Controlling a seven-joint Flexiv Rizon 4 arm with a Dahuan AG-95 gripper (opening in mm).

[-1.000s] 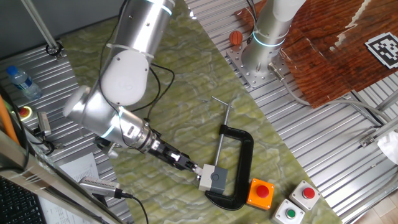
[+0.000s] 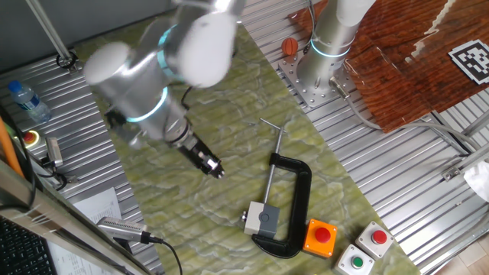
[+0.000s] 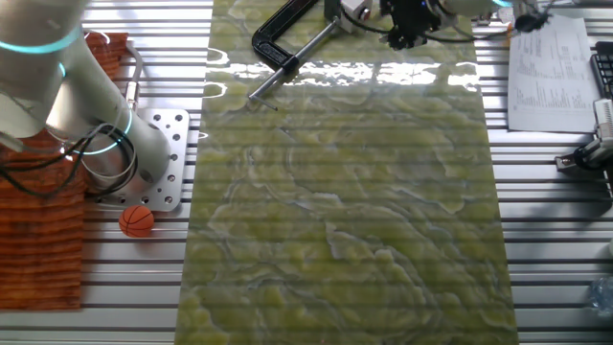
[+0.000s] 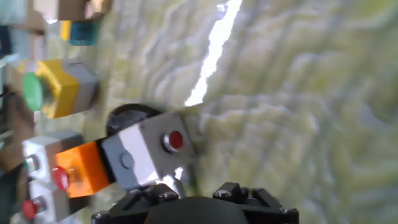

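My gripper (image 2: 220, 175) hangs over the green marbled mat, up and left of a grey-and-white button box (image 2: 262, 218) and apart from it. In the wrist view this box shows a red button (image 4: 173, 141) on its near face. Dark gripper parts fill the bottom edge there; whether the fingertips meet is hidden, and no object shows between them. A black C-clamp (image 2: 302, 200) lies around the box, its screw rod pointing away. Beside the clamp sits an orange box with a red button (image 2: 322, 235).
White boxes with a red button (image 2: 378, 237) and a green button (image 2: 357, 262) stand at the lower right. My arm's base (image 2: 315, 72), an orange ball (image 2: 289, 47) and a bottle (image 2: 30, 101) are off the mat. The green mat's middle (image 3: 345, 211) is clear.
My gripper was touching the grey-and-white box's left face a second ago. It has since drawn back up and to the left, away from it. The boxes and clamp look unmoved.
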